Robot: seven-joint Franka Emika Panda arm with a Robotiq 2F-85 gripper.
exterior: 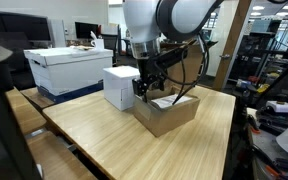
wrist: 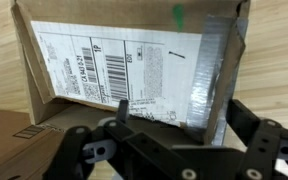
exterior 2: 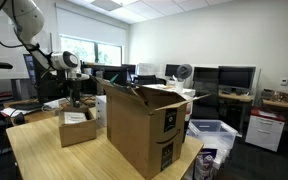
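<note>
A small open cardboard box (exterior: 164, 121) stands on the wooden table, with a white label (wrist: 129, 65) with barcodes inside it in the wrist view. My gripper is open above the box, and its fingers (wrist: 240, 118) are set wide apart at the bottom of that view. One taped box edge (wrist: 222, 85) runs down into the gap, close to the right finger. Whether they touch I cannot tell. In exterior view 1 the gripper (exterior: 152, 86) hangs low at the box's back left rim. The second exterior view shows the same box (exterior 2: 77, 131) under the arm.
A large cardboard box (exterior 2: 149, 135) with raised flaps stands farther along the table. Behind my box are a white carton (exterior: 120, 88) and a lidded white storage box (exterior: 69, 72). The table's front left part (exterior: 109, 135) is bare.
</note>
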